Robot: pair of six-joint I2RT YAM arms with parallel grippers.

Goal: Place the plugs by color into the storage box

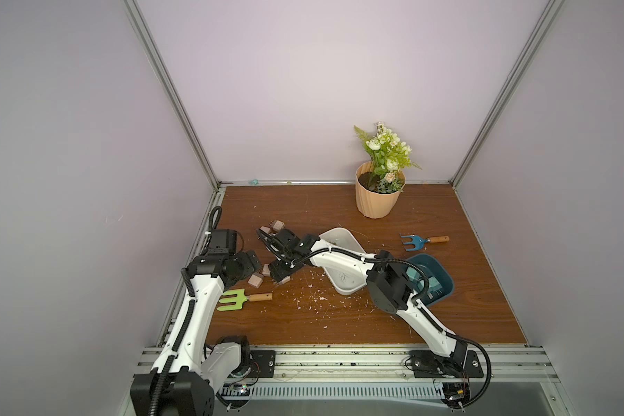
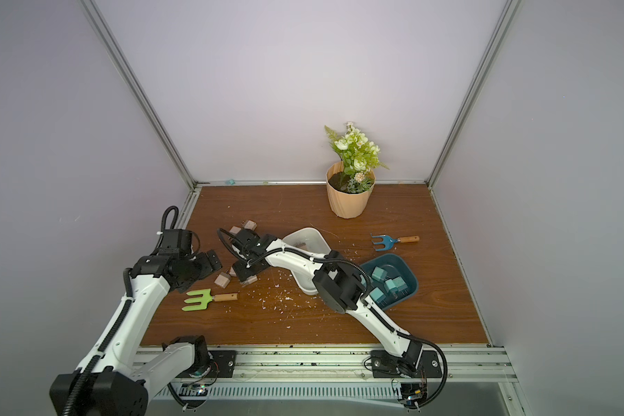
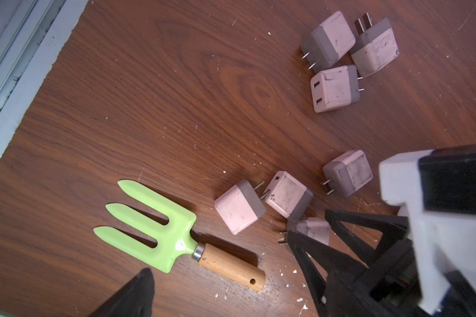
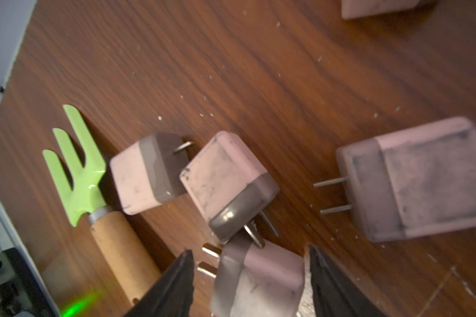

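Observation:
Several pink-and-grey plugs lie on the left of the table. In the right wrist view, my right gripper is part open around one plug [image 4: 261,282], a finger on either side; whether they touch it is hard to tell. A second plug [image 4: 227,182] adjoins it, and a third [image 4: 148,174] lies left. Farther right is another plug [image 4: 417,179]. Three more cluster behind. My left gripper [image 1: 247,269] hangs open and empty beside them. The white box [image 2: 310,237] stands partly behind the right arm. Blue-green plugs [image 2: 395,284] sit in the teal box [image 2: 410,272].
A green fork [image 3: 164,232] lies in front of the plugs. Back right are a flower pot [image 1: 376,201] and a blue fork [image 1: 417,241]. My right arm [image 1: 339,260] crosses above the white box, its hand close to the left one. The back-left tabletop is free.

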